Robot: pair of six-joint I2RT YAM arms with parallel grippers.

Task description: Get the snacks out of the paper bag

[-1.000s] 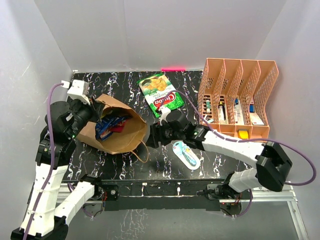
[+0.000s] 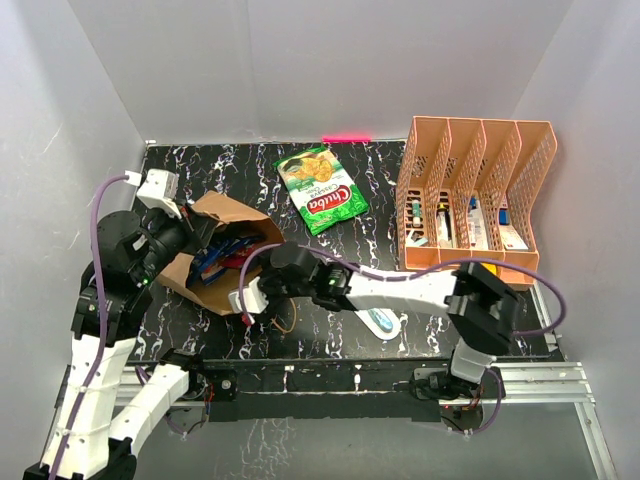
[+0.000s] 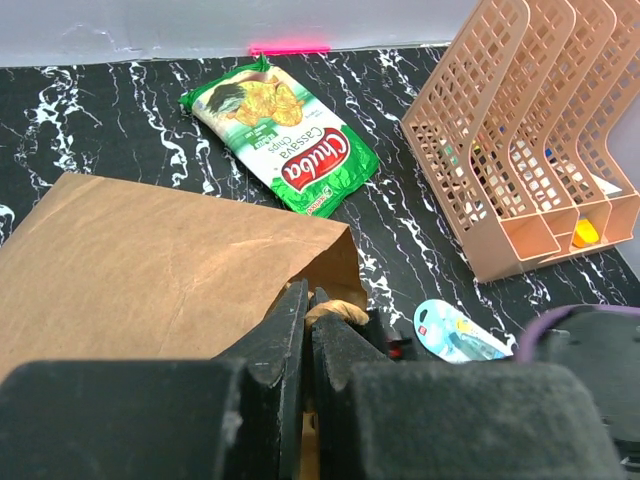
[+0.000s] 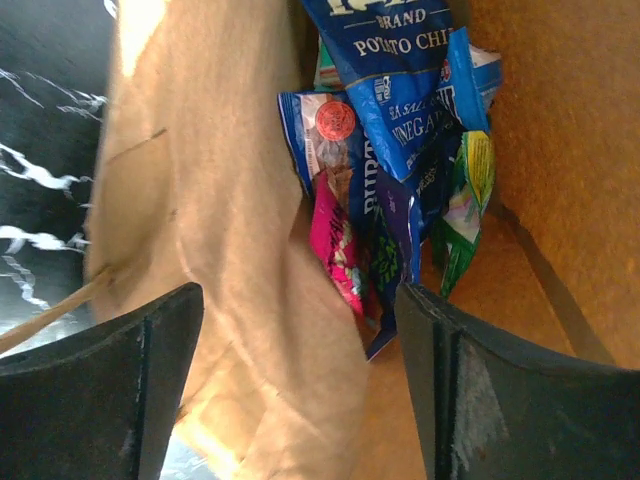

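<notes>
The brown paper bag (image 2: 253,218) lies tilted at the left of the table, its mouth facing right. Inside it the right wrist view shows a blue potato chip packet (image 4: 385,80) among other dark blue, pink and green wrappers. At the bag's upper edge my left gripper is shut, with the twisted paper handle (image 3: 337,311) at its fingertips. My right gripper is open at the bag's mouth, its fingers apart and no packet between them; the snacks lie ahead of it. A green and white bag of cassava chips (image 2: 321,190) rests outside on the table.
An orange divided rack (image 2: 428,160) holding small items stands at the right. A white and blue packaged item (image 2: 378,322) lies beneath the right arm. Bare marbled table (image 2: 375,240) shows between the chips and the rack.
My right gripper stood clear of the bag a second ago, and has since moved left to its mouth. The left gripper stays by the bag's edge; the bag's mouth looks partly covered now.
</notes>
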